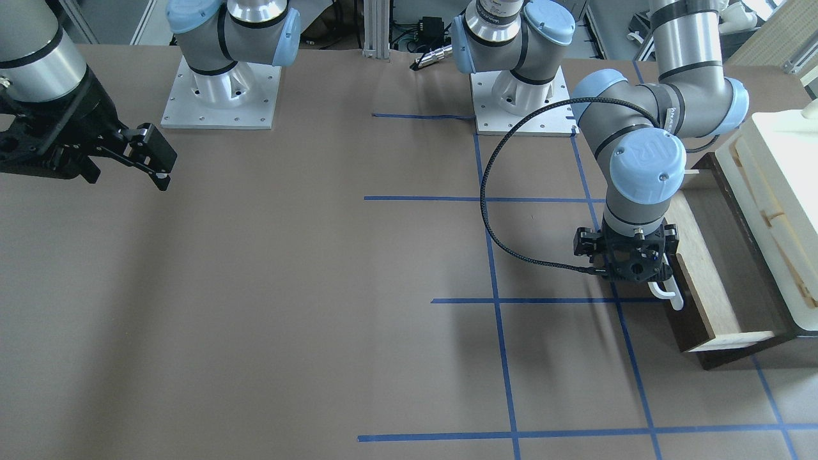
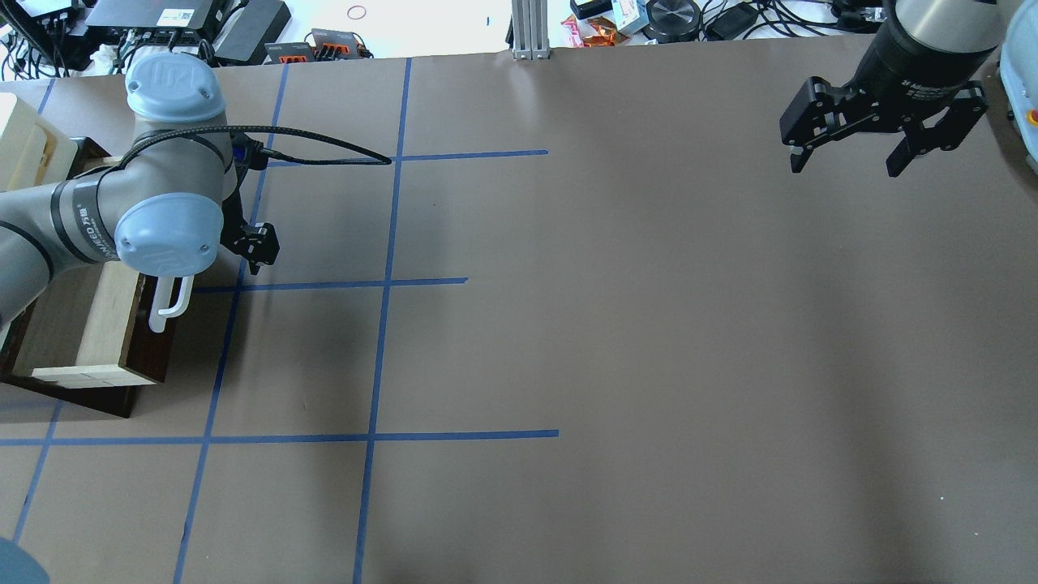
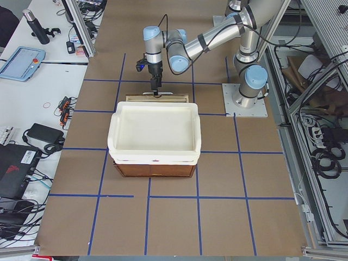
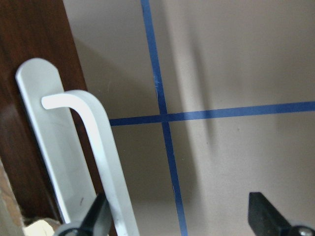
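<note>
A wooden box with a drawer [image 1: 713,283] stands at the right in the front view, a white plastic tray [image 3: 154,133] on it. Its white handle [image 4: 108,152] runs down the left of the wrist view over dark wood. My gripper [image 1: 625,253] is at that handle. In the wrist view the left finger [image 4: 96,221] rests at the handle's bar, and the other finger [image 4: 268,219] is well apart at the right over floor, so the gripper is open.
A second arm's black gripper [image 1: 115,153] hangs at the far left of the front view. Bare floor with blue tape lines [image 2: 379,360] fills the middle and is clear.
</note>
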